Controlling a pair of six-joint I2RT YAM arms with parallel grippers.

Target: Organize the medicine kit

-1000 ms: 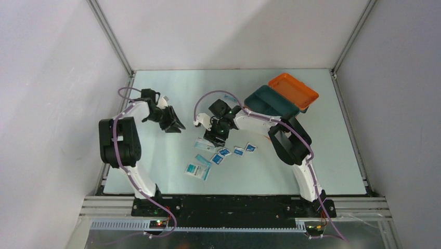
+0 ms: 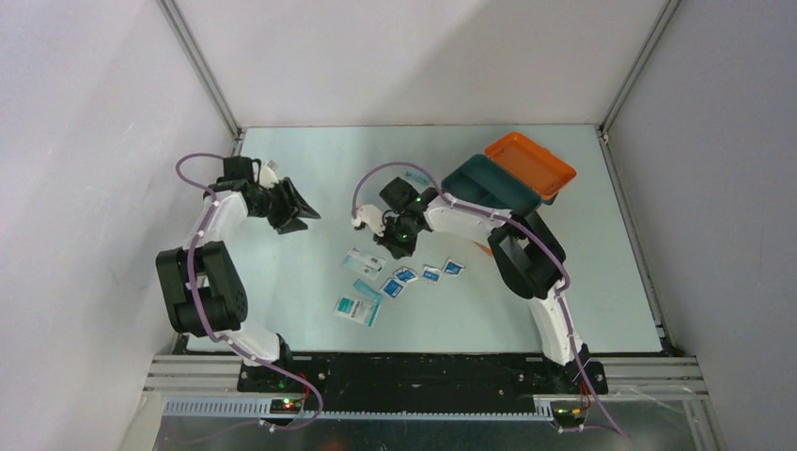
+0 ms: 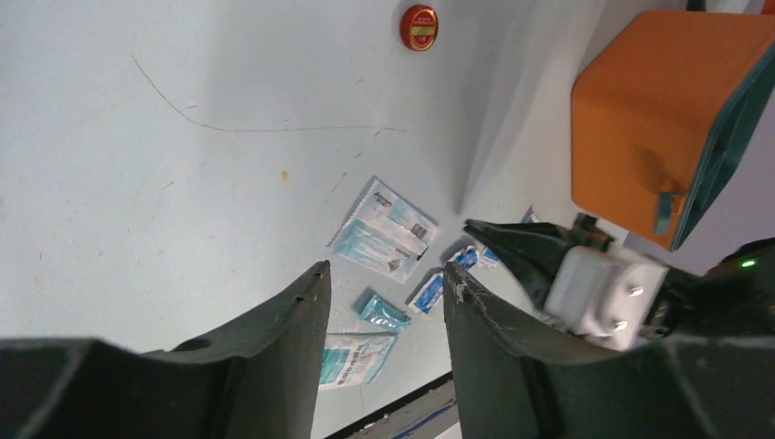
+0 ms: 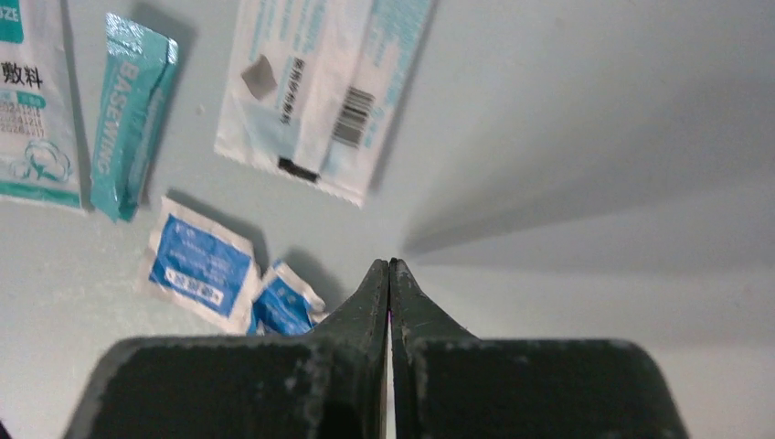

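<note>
The white gauze packet lies flat on the table in the right wrist view. My right gripper is shut beside its lower right corner, the fingertips pressed together with nothing between them. Left of the packet are a teal sachet and a second gauze packet. Two blue-and-white pads are nearer, one partly behind my finger. In the left wrist view my left gripper is open and empty over the table. The medicine box, orange with a green tray inside, stands at the back right.
The orange lid is folded back behind the box. More small pads lie in front of my right arm. A round red tin sits alone farther back. The table's left and front right are bare.
My right gripper has gone from open to shut and shifted off the gauze packet's edge; the packet stays on the table. The left arm has swung left overall, its gripper still open.
</note>
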